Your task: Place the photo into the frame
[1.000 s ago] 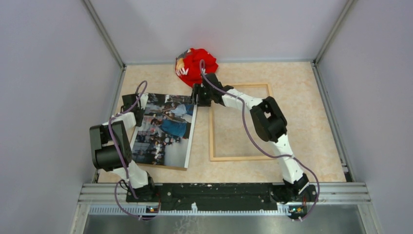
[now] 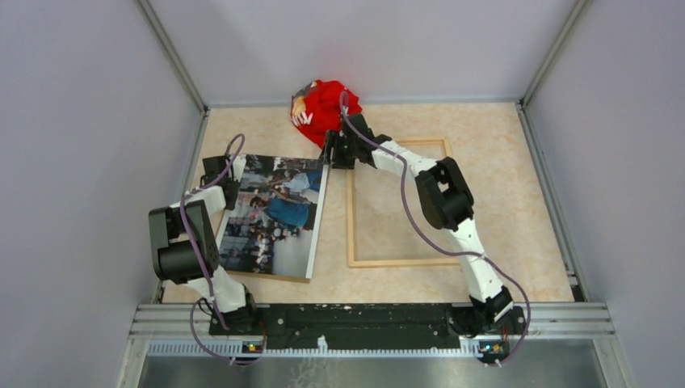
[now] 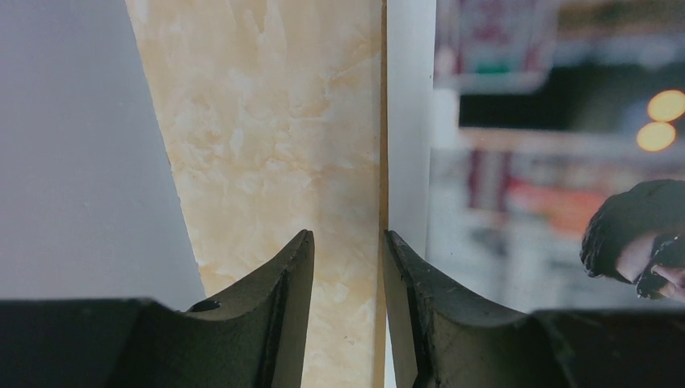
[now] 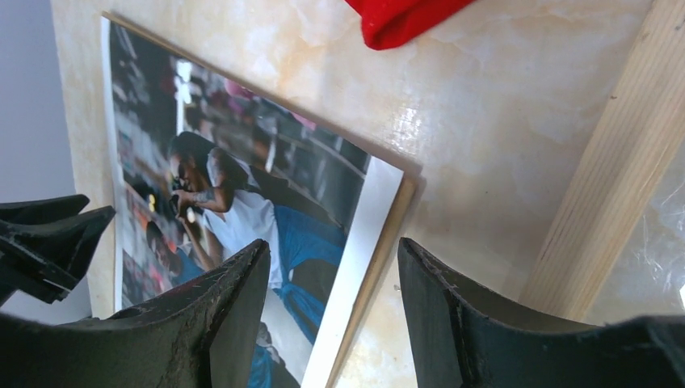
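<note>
The photo lies on a thin board at the table's left, white strips along its sides. My left gripper is at its left edge, fingers apart, one right beside the edge, nothing seen held between them. My right gripper is over the photo's upper right edge, fingers apart, with the white strip and board edge visible beneath. The empty wooden frame lies to the right, partly hidden in the top view by my right arm.
A red cloth lies behind the photo near the back wall. Bare table is right of the frame; walls bound the table.
My right gripper is slightly right of where it was one second ago, after shifting a little back and to the right. The left arm and photo look unchanged.
</note>
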